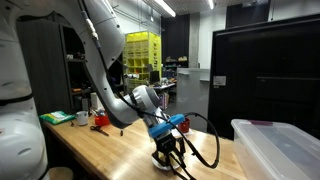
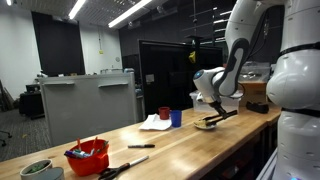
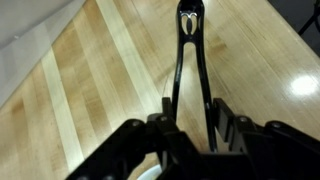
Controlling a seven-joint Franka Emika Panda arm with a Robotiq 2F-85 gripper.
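In the wrist view a dark, thin utensil (image 3: 189, 45) with a looped end and two narrow legs, perhaps tongs, runs down between the fingers of my gripper. The fingers are shut on it. A white rim (image 3: 150, 173) shows just below the fingers. From the side, my gripper (image 2: 217, 108) is low above a white plate or bowl (image 2: 207, 124) on the table. The exterior view from the other side shows that dish (image 1: 160, 161) partly hidden behind the gripper and its cable. What lies in the dish is too small to tell.
A red basket of items (image 2: 87, 156) stands on the wooden table (image 2: 165, 160), with a dark-handled tool (image 2: 122, 168) near it. Farther back are a blue cup (image 2: 176, 118), a red container (image 2: 164, 113) and a white cloth (image 2: 155, 123). A large clear bin (image 1: 275, 150) flanks the table.
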